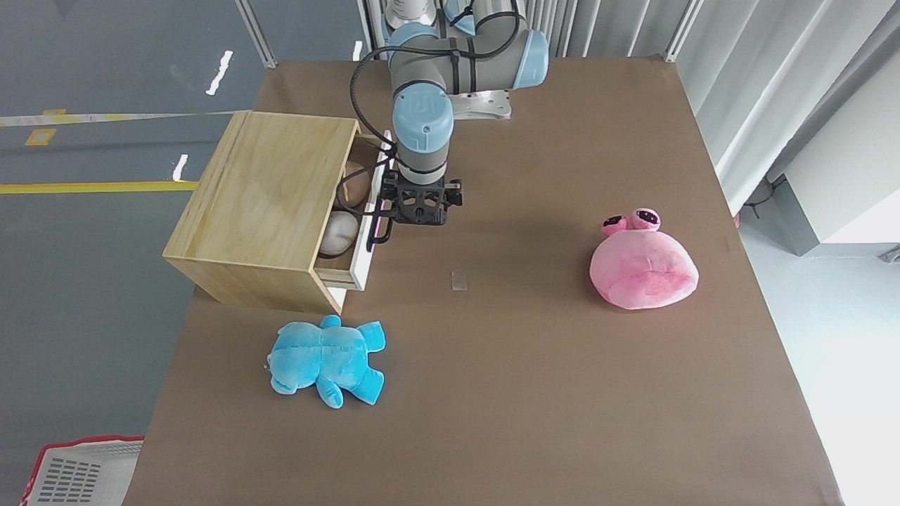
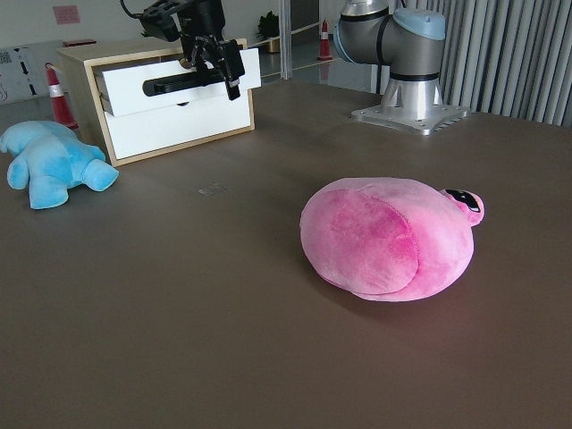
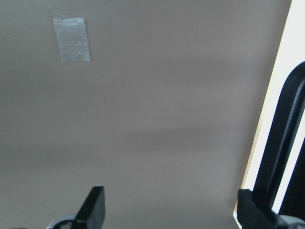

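A wooden cabinet [image 1: 253,194] has its upper drawer [image 1: 363,261] partly out. Inside lie a white plush toy [image 1: 337,233] and a tan round toy [image 1: 355,185], both partly hidden. My black gripper [image 2: 192,80] is at that drawer's white front, against it or very close. In the wrist view, its two fingers [image 3: 93,210] sit apart at the bottom, beside the black handle [image 3: 281,138]; whether anything is held is unclear.
A blue plush toy [image 1: 325,358] lies in front of the cabinet. A pink plush toy [image 1: 643,271] sits at the right. The table's middle and near part are clear.
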